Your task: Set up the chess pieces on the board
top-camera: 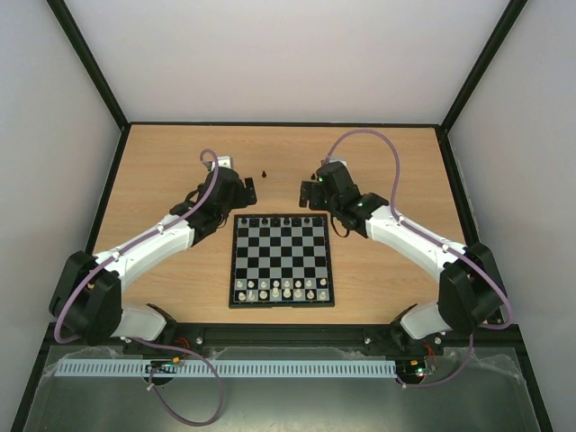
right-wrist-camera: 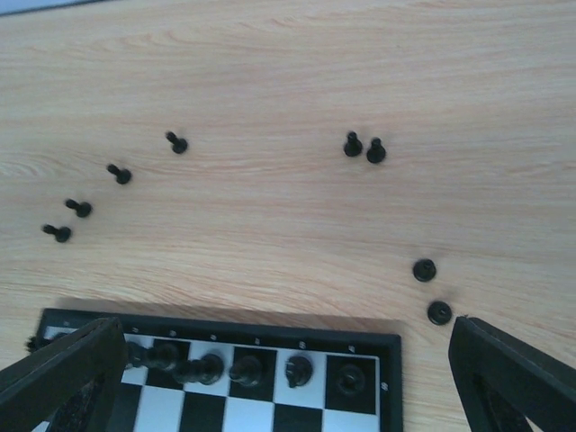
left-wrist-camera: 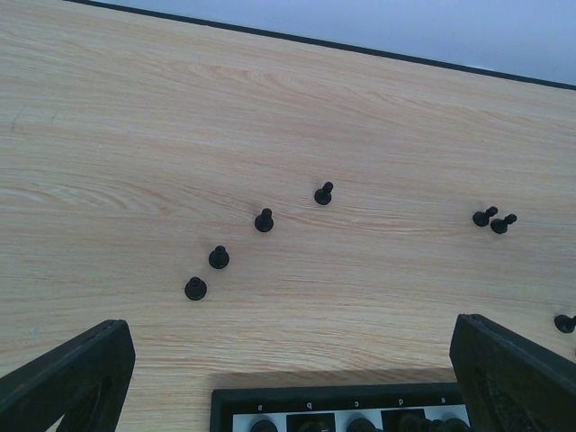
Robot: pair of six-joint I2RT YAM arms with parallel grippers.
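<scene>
The chessboard [top-camera: 282,252] lies in the middle of the table, with white pieces [top-camera: 275,290] filling its two near rows. Black pieces [right-wrist-camera: 247,370] stand along its far row, a rook-like one in the right corner square. Loose black pawns [left-wrist-camera: 264,220] stand on the wood beyond the board: several at the left, a close pair [right-wrist-camera: 364,148] farther right, and two round-topped ones [right-wrist-camera: 424,270] off the board's far right corner. Above the board's far left corner my left gripper [top-camera: 250,191] hangs open and empty. My right gripper [top-camera: 306,195] is open too, above the far right corner, holding nothing.
Bare wood [top-camera: 396,171] lies to both sides and at the back of the table. The board's middle rows are clear. Both grippers are level with each other, a modest gap between them.
</scene>
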